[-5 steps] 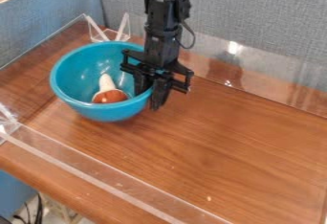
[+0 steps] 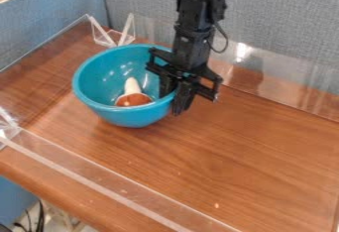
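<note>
A teal bowl (image 2: 99,97) stands at the left-centre of the wooden table. Inside it lies a white object with a reddish-orange round end (image 2: 133,99). My black gripper (image 2: 169,85) reaches down over the bowl's right rim, shut on it; the exact spot where the fingers meet the rim is partly hidden by the gripper's dark body.
The table (image 2: 239,167) is bare to the right and front. A grey padded wall (image 2: 291,28) runs along the back, with a blue-grey box (image 2: 40,18) at the back left. Clear plastic strips edge the table.
The bowl and my gripper have shifted to the right, and the object inside the bowl with them.
</note>
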